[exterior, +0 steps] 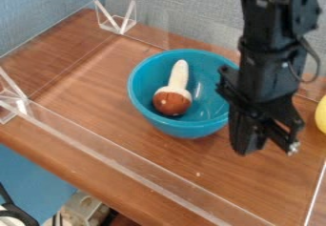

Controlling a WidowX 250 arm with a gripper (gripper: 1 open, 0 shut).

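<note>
A cyan bowl (148, 82) stands on the wooden table, holding a mushroom-like toy (171, 99) with a white stem and brown cap. The black gripper (250, 142) hangs low to the right of the bowl, overlapping its right side in the view. It looks shut, with nothing visible between its fingers.
A yellow object (321, 113) is partly visible at the right edge. Clear plastic barriers (114, 157) line the table (76, 72). The table's left part is clear.
</note>
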